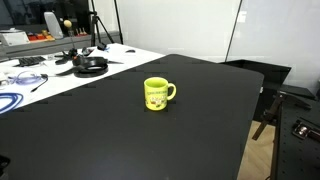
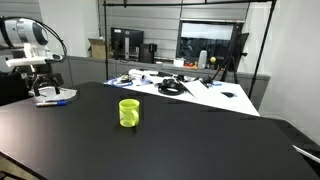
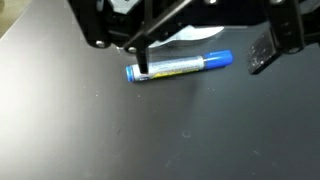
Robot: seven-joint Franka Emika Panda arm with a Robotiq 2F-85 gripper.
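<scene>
A blue-and-white marker (image 3: 180, 67) lies on the dark table in the wrist view, its blue cap towards the right. My gripper stands open above it, one finger near each end of the marker and nothing held. At the far left of exterior view 2, the arm reaches down with the gripper (image 2: 45, 84) low over the table, close to the marker (image 2: 54, 103). A yellow-green mug (image 1: 157, 94) stands upright on the table, well away from the gripper; exterior view 2 shows the same mug (image 2: 129, 113).
Right behind the marker is a white object (image 3: 188, 36), partly hidden by the gripper. Black headphones (image 1: 90, 67) and blue cables (image 1: 10, 101) lie on the white surface along the back. Much of the dark table (image 2: 215, 140) is bare.
</scene>
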